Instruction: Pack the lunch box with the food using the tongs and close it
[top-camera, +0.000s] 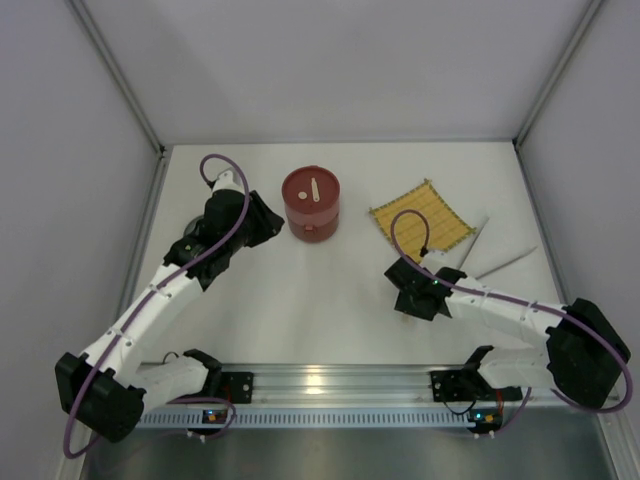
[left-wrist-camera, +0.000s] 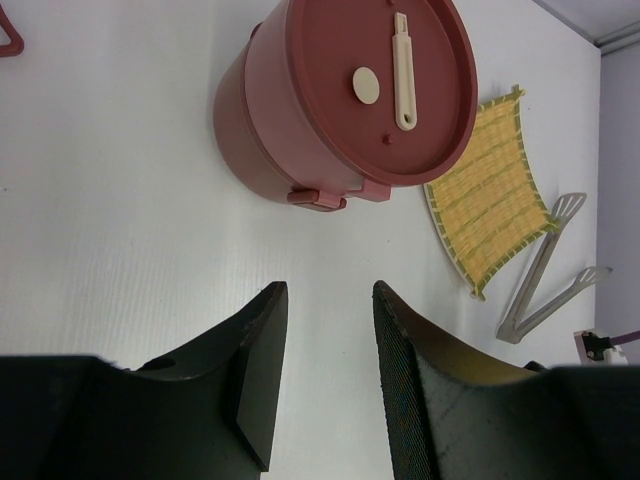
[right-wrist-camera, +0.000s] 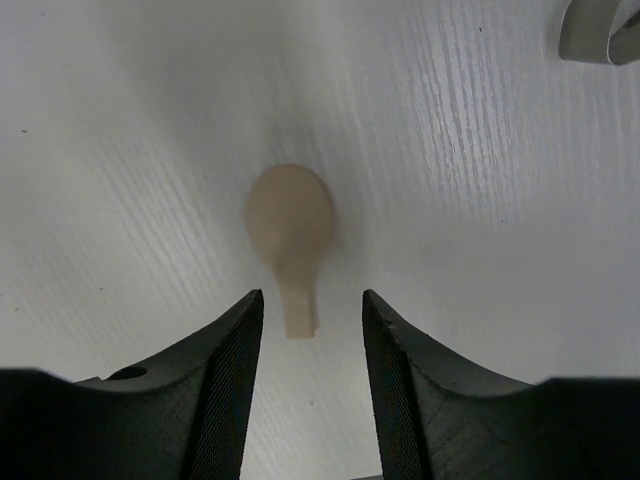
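The round, dark red lunch box (top-camera: 313, 204) stands closed at the back of the table, a light-coloured strip and a small disc on its lid (left-wrist-camera: 425, 120). Beside it, to the left, my left gripper hovers with parted fingers and nothing between them. A small beige spoon-shaped piece (right-wrist-camera: 291, 225) lies flat on the white table in the right wrist view. My right gripper hangs over it, open; the narrow handle end shows between the fingertips, apparently untouched. From above, the right arm covers most of this piece.
A yellow woven mat (top-camera: 424, 215) lies right of the lunch box, with grey metal tongs (left-wrist-camera: 537, 278) spread beyond it. Part of a dark red object (left-wrist-camera: 9, 40) shows at the left wrist view's upper left edge. The table's middle is clear.
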